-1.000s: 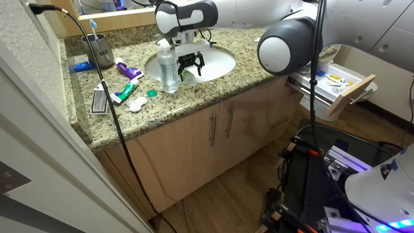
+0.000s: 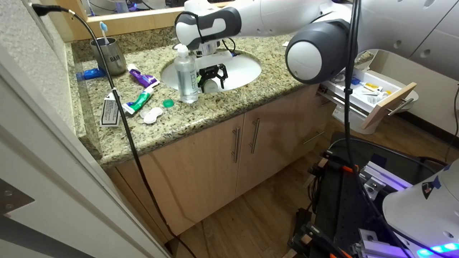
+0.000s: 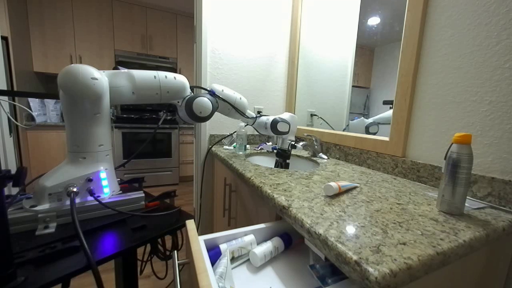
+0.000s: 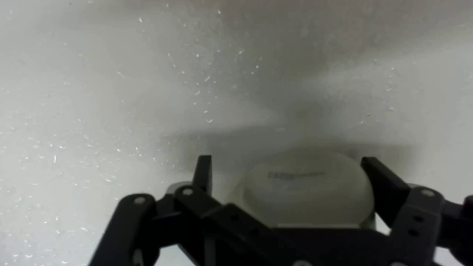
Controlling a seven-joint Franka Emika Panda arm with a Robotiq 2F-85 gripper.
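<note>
Down in the white sink basin (image 2: 245,68) sits a pale, rounded object (image 4: 306,190) with faint markings on top, partly hidden by the gripper. My gripper stands open around it: the right finger (image 4: 383,186) is right at the object's side, perhaps touching, while a gap separates the left finger (image 4: 204,175) from it. In exterior view 1 the pale object (image 2: 210,86) shows just below the black fingers. From the other side, the gripper (image 3: 282,163) is seen lowered into the sink.
Close to the gripper, a clear pump bottle (image 2: 187,77) stands on the sink's edge. Toothpaste tubes, a green cap (image 2: 168,103) and a metal cup (image 2: 109,58) occupy the counter's left end. The faucet (image 3: 315,146) rises behind the basin. An open drawer (image 3: 269,249) juts out below the counter.
My gripper has moved slightly down toward the pale object in the sink. Its fingers remain open, and the items on the counter have not moved.
</note>
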